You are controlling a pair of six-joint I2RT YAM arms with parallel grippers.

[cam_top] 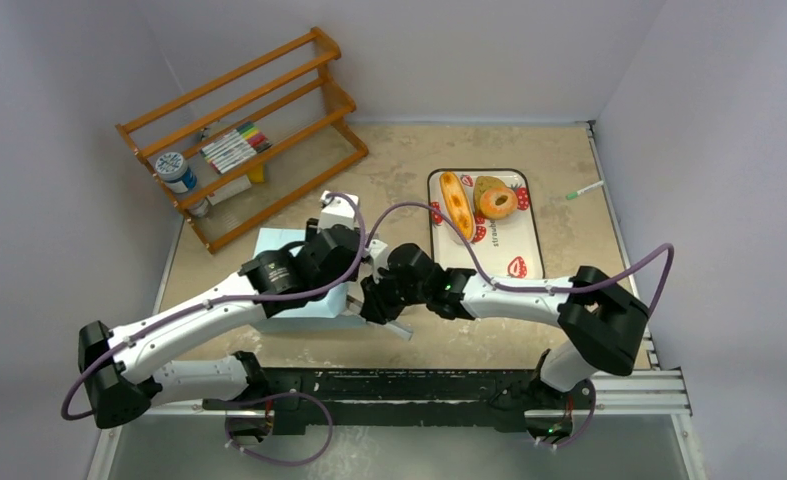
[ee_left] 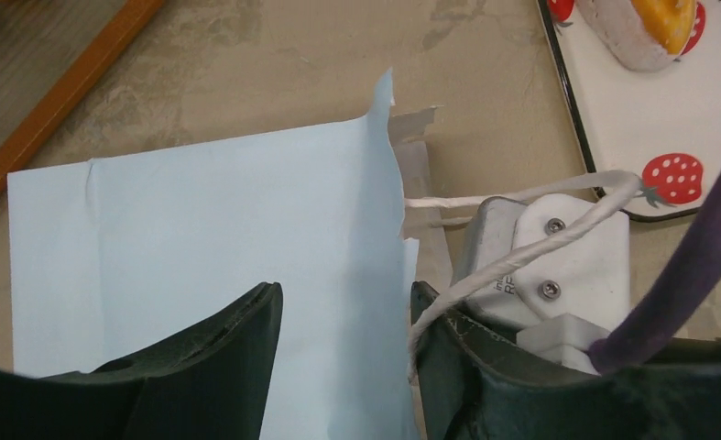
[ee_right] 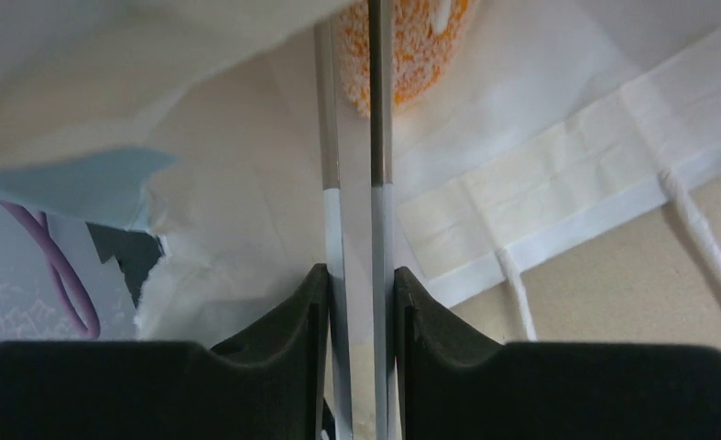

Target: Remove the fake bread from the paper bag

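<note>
The light blue paper bag (cam_top: pixel 272 240) lies on its side at the left, its mouth toward my right arm. Deep in its white interior is a crumb-coated orange bread piece (ee_right: pixel 352 73), partly covered by the tongs' metal arms. My right gripper is shut on the tongs (ee_right: pixel 333 229), which reach into the bag; whether they grip the bread cannot be told. Over the bag's mouth edge, my left gripper is part open with blue paper between and below its fingers. A white twisted handle (ee_left: pixel 530 252) crosses its right finger.
A strawberry tray (cam_top: pixel 514 240) holding several bread pieces stands at the back right. The wooden rack (cam_top: pixel 259 160) with jars and markers is behind the bag. Both arms crowd together at the bag's mouth; tabletop to the right has the tray and a green-and-white marker on it.
</note>
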